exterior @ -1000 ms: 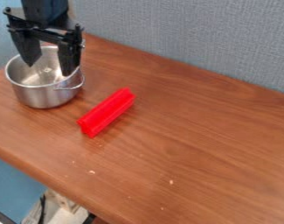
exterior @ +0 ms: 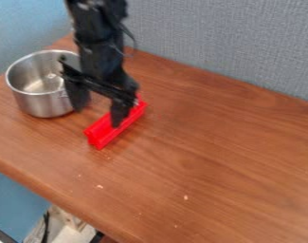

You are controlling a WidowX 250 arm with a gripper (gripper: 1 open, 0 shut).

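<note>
My black gripper (exterior: 100, 100) hangs over a red bar (exterior: 108, 133), which lies at a slant on the wooden table (exterior: 220, 161). The gripper is open and somewhat blurred; its lower end hides the upper middle of the bar. A steel pot (exterior: 37, 91) stands to the left, partly behind the gripper, so I cannot see all of its inside.
The table to the right and front is clear. A grey padded wall (exterior: 232, 38) runs along the back, and the table's edge drops away at the lower left.
My gripper has moved down and to the right, from over the pot to over the red bar. The pot and bar look unmoved.
</note>
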